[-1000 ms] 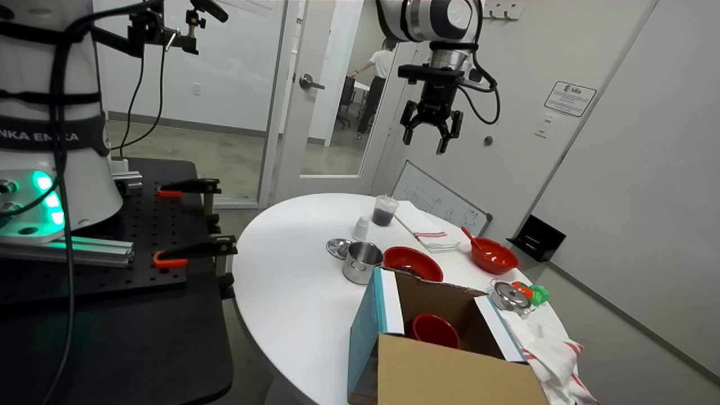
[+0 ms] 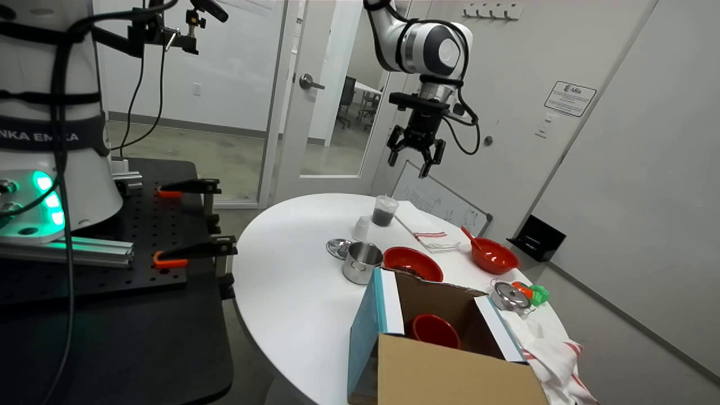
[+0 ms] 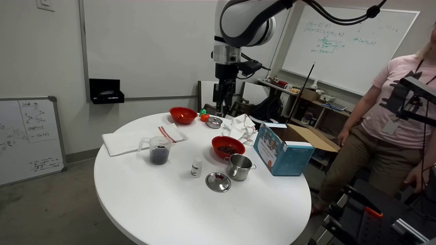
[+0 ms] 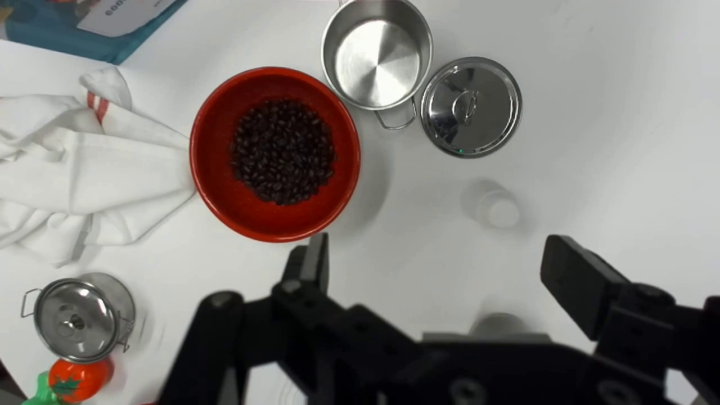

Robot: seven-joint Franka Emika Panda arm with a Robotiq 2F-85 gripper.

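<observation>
High over the round white table hangs my gripper, its fingers wide apart and empty. In the wrist view, the red bowl of dark beans lies up and left of the fingers. An open steel pot and its loose lid sit beside that bowl. Between the fingers' directions, well below, stands a small white bottle. A clear measuring cup with dark contents is partly hidden behind the gripper in the wrist view.
A blue cardboard box with a red container inside stands at one edge. Further off are another red bowl, a lidded pot, a toy tomato and a crumpled towel. Bare tabletop lies before the lid.
My gripper has come down a little and shifted left in exterior view 1, still open. The things on the table have stayed put. A person behind the glass door has gone from view.
</observation>
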